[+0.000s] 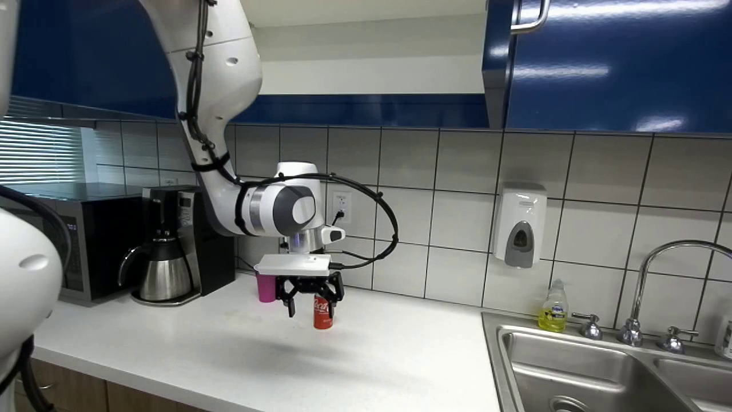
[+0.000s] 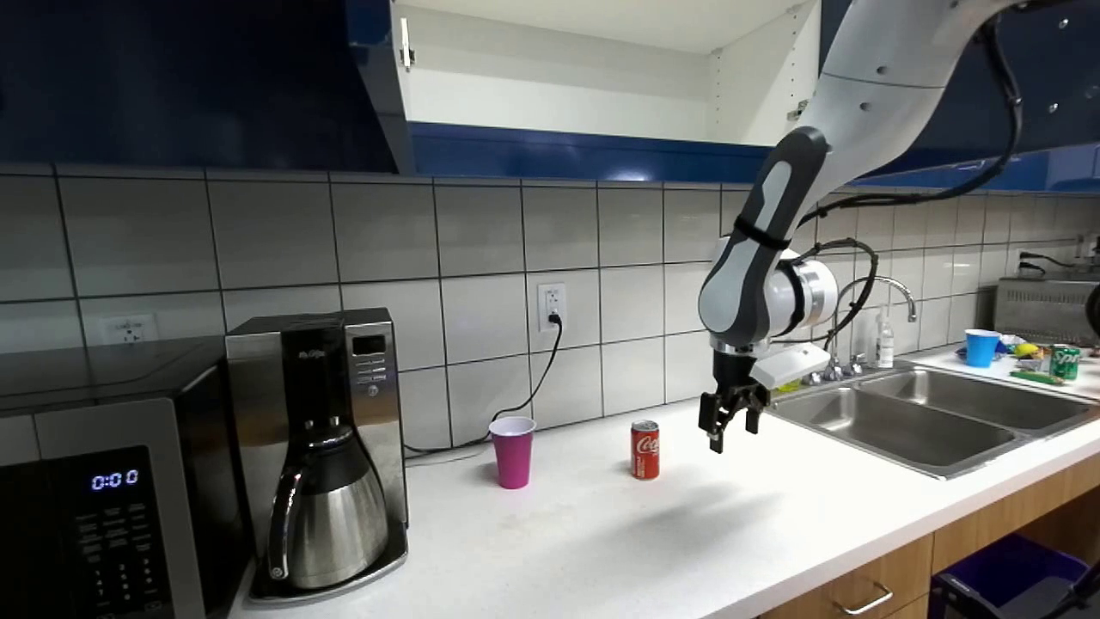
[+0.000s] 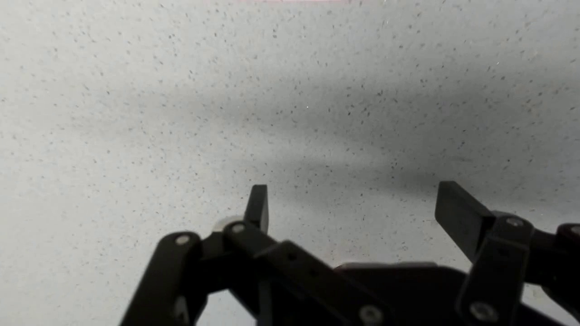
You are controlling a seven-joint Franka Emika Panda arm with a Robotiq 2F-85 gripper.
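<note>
A red Coca-Cola can (image 2: 645, 454) stands upright on the white counter (image 2: 577, 536). To its left, near the wall, is an upright magenta cup (image 2: 512, 459). My gripper (image 1: 312, 310) is low over the counter and open, hiding the upper part of the can (image 1: 322, 321) in exterior view 1. In exterior view 2 the gripper (image 2: 734, 435) hangs to the right of the can, apart from it. Bare speckled counter shows between the fingertips in the wrist view, where the gripper holds nothing. A faint reddish edge there, at the top of the view, cannot be identified.
A coffee maker (image 2: 320, 454) and microwave (image 2: 113, 485) occupy the left end. The sink (image 1: 583, 371) lies to the right, with a yellow soap bottle (image 1: 553, 309) behind it. Above is an open cabinet (image 2: 577, 72). The counter's front middle is clear.
</note>
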